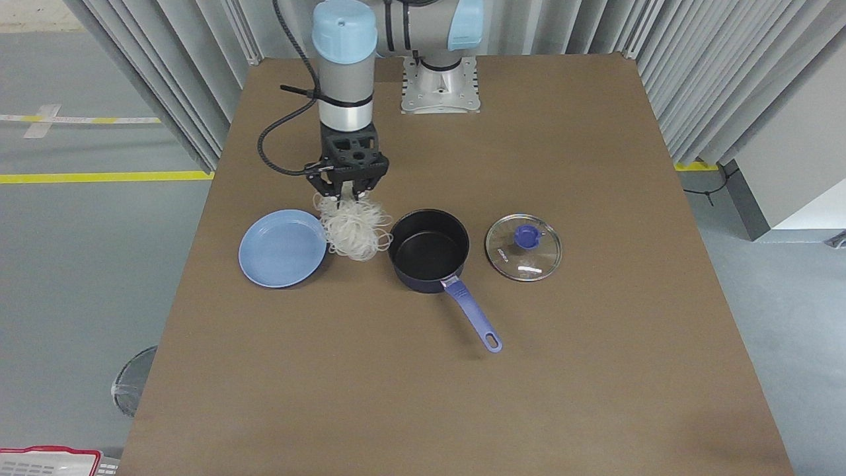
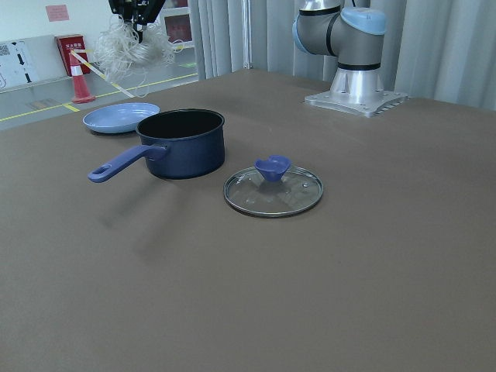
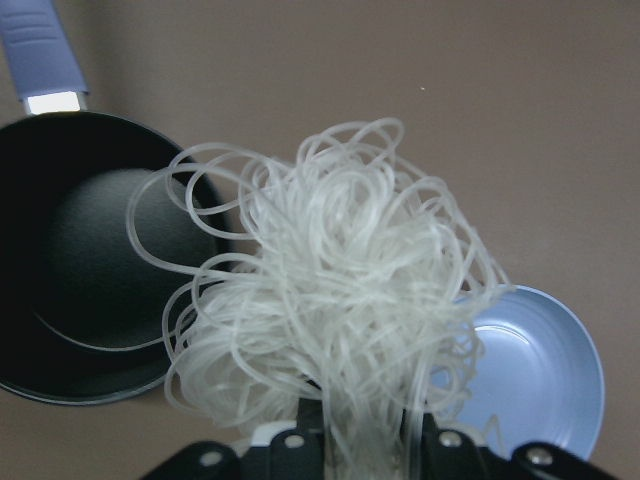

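Observation:
My gripper (image 1: 346,184) is shut on a tangled bundle of white noodle-like strands (image 1: 353,226) (image 2: 133,50), held raised between the plate and the pot; in the wrist view the bundle (image 3: 320,260) hides most of the fingers. The blue plate (image 1: 277,254) (image 3: 540,370) is left of the pot. The dark blue pot (image 1: 428,246) (image 2: 186,155), handle toward the front, is empty inside. Strands overhang part of its rim in the wrist view.
A glass lid with blue knob (image 1: 527,237) lies right of the pot. The brown table (image 1: 555,381) is clear in front and to the right. The robot base (image 1: 440,95) sits at the back.

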